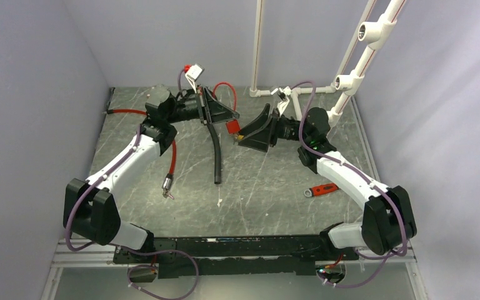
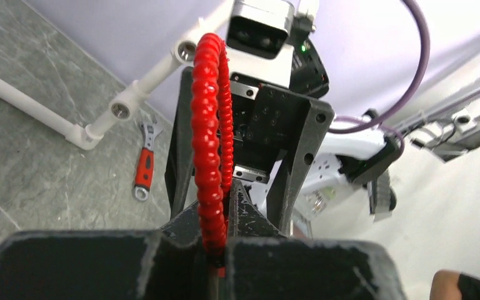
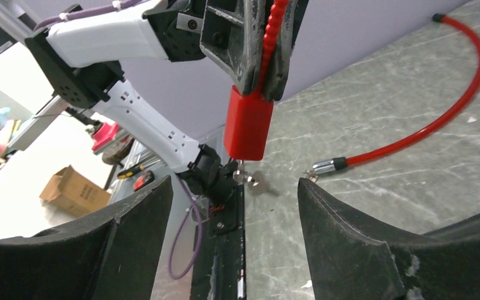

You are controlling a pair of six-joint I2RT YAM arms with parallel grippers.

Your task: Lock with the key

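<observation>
A red padlock (image 1: 233, 127) with a long red beaded shackle (image 2: 206, 137) hangs from my left gripper (image 1: 235, 116). The left fingers (image 3: 247, 69) are shut on the shackle just above the lock body, and the loop rises behind them. A small silver key (image 3: 244, 177) sticks out of the body's underside in the right wrist view. Facing it is my right gripper, open. The lock's lower end and key appear between its spread fingers in that view; contact cannot be made out. From above, the key is largely hidden by the right fingers.
On the grey table lie a red cable (image 1: 174, 156) with a silver end, a black tube (image 1: 217, 156) and a red-handled wrench (image 1: 322, 189). White pipes (image 1: 350, 81) stand at the right rear. The front middle is mostly clear.
</observation>
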